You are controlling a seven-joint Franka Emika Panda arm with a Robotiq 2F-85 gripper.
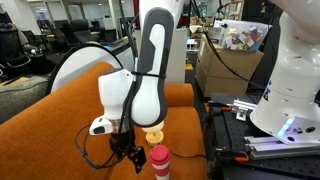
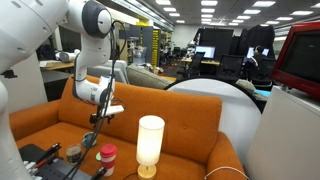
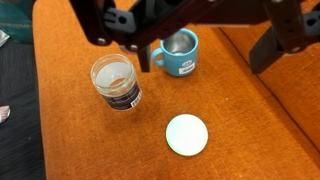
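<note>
My gripper stands open, its dark fingers wide apart at the top of the wrist view, with nothing held between them. Below and left of the gap is a clear glass jar [image 3: 118,88] with a printed label. A teal mug [image 3: 180,62] stands beside the jar, partly behind the left finger. Lower down, a pale round disc like a lid [image 3: 187,135] lies flat on the orange fabric. In exterior view 1 the gripper [image 1: 127,150] hangs low over the sofa, left of a red-and-white cylinder [image 1: 161,163].
A lit lamp [image 2: 150,140] stands on the orange sofa [image 2: 195,115] near the red-and-white cylinder [image 2: 108,157]. The sofa's backrest rises behind the arm. Bare seat fabric lies to the right of the lamp.
</note>
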